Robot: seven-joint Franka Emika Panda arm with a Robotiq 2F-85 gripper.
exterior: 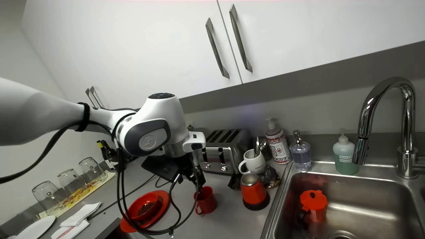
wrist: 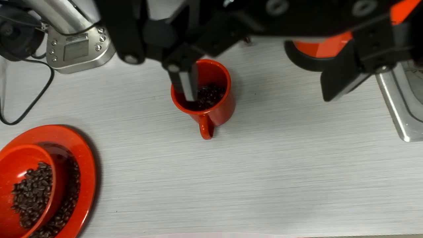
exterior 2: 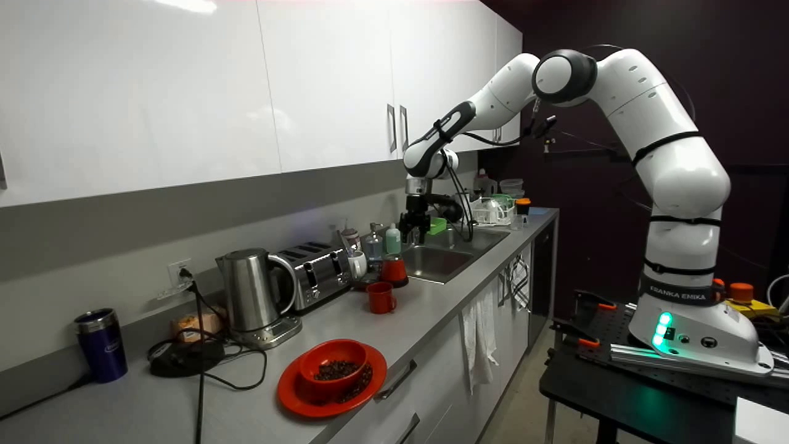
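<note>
My gripper is open above the counter, its fingers wide apart and nothing held between them. In the wrist view, one fingertip [wrist: 189,85] overlaps the mouth of the red mug [wrist: 224,103], which has dark coffee beans inside; whether they touch cannot be told. The other finger [wrist: 337,81] is over bare counter near the base of the red pot [wrist: 317,48]. From the first exterior view, the gripper [exterior: 199,175] appears above and behind the mug [exterior: 206,201]. A red bowl [wrist: 24,154] with beans sits on a red plate [wrist: 88,170], where more beans lie.
A toaster [exterior: 217,153] and a white mug of utensils [exterior: 255,164] stand along the wall. The red pot base [exterior: 253,191] is beside the sink rim [exterior: 275,207], and a red pot [exterior: 314,203] stands in the sink. The counter's front stretch is clear only to the right of the red plate.
</note>
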